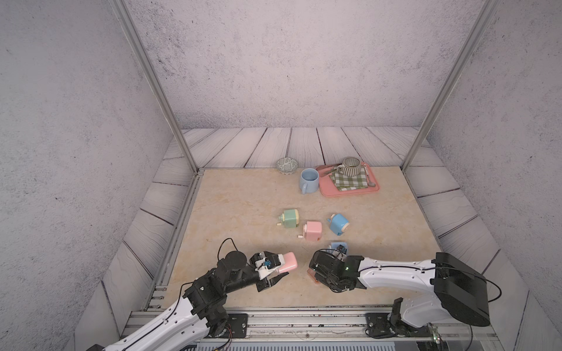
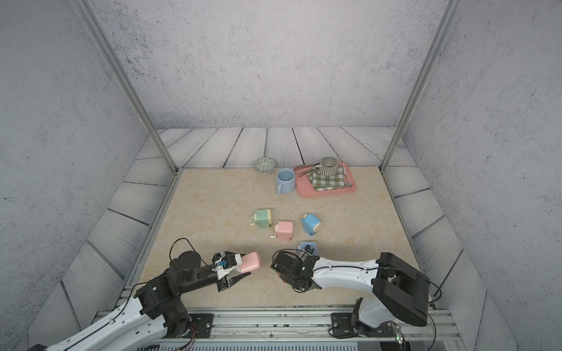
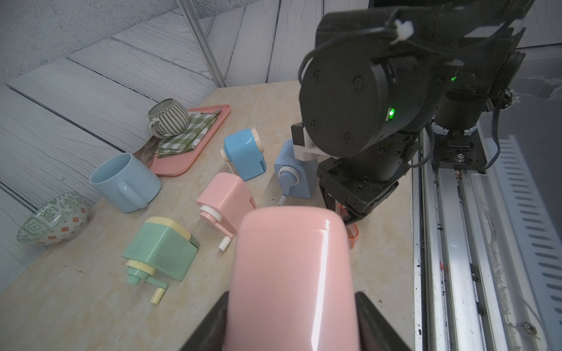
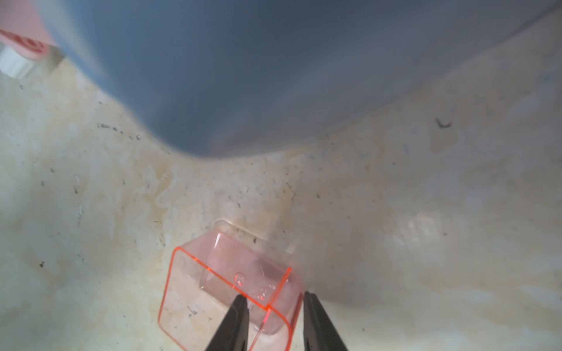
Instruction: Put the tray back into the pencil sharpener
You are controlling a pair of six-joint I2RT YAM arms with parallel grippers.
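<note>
My left gripper is shut on a pink pencil sharpener (image 1: 287,262), held raised near the front centre. A small clear tray with red-orange edges (image 4: 222,275) lies on the tabletop near the front. My right gripper is over it, fingertips either side of one of its walls, parted; whether they touch it I cannot tell. In the top views the right wrist hides much of the tray.
Green (image 1: 289,217), pink (image 1: 312,230), blue (image 1: 338,223) and grey-blue (image 3: 295,175) sharpeners stand mid-table. A mug (image 1: 309,182), a bowl (image 1: 287,165) and a pink platter (image 1: 326,188) with cloth and cup sit at the back.
</note>
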